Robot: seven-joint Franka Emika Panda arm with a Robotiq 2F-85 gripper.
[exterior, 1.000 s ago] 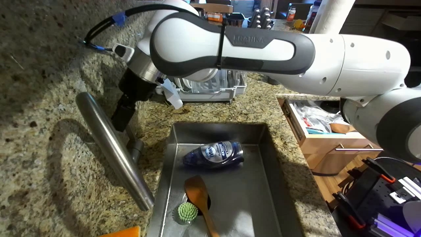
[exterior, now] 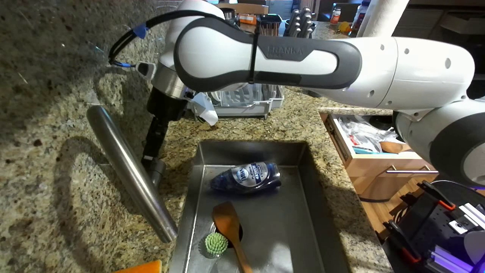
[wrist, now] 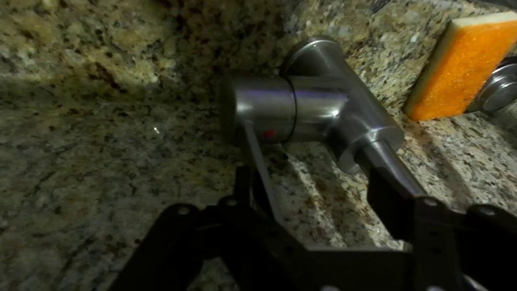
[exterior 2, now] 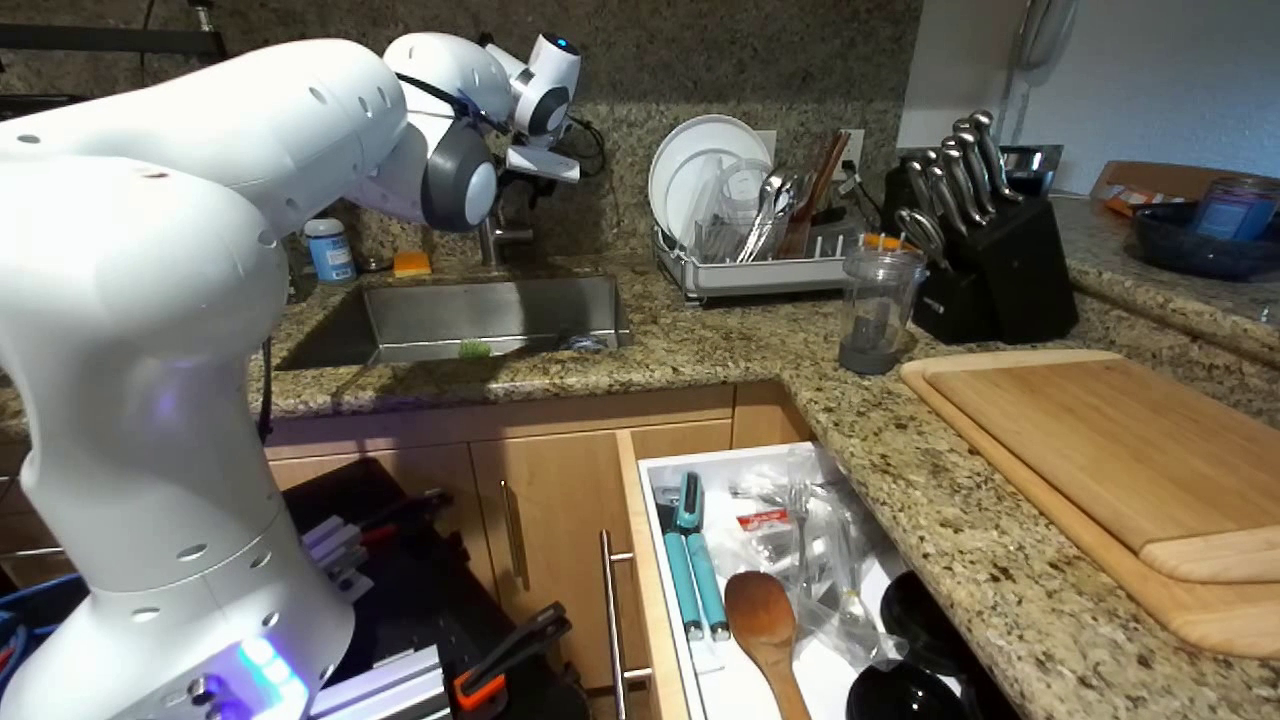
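Observation:
In the wrist view a steel faucet body point(wrist: 315, 104) stands on the granite counter, with a thin lever point(wrist: 263, 169) slanting down from its red-marked end. My gripper has its fingers apart, so it is open. The lever runs close along the inner side of the left finger point(wrist: 243, 189); I cannot tell whether they touch. At the right finger point(wrist: 390, 203), the faucet's spout point(wrist: 395, 167) passes partly out of sight. Exterior view 1 has the gripper point(exterior: 150, 154) pointing down behind the thick spout, its tips beside the faucet base. The arm hides the gripper in exterior view 2.
The sink point(exterior: 277, 223) holds a blue soap bottle point(exterior: 247, 176), a wooden spatula point(exterior: 227, 223) and a green brush point(exterior: 216, 244). An orange sponge point(wrist: 465, 68) sits beside the faucet. The dish rack point(exterior 2: 768, 278) and an open drawer point(exterior 2: 720, 690) are nearby. The granite wall is close.
The wrist has swung away from the wall, rightward in exterior view 1, and the gripper has come lower and steeper toward the faucet base. The sink's contents have not moved.

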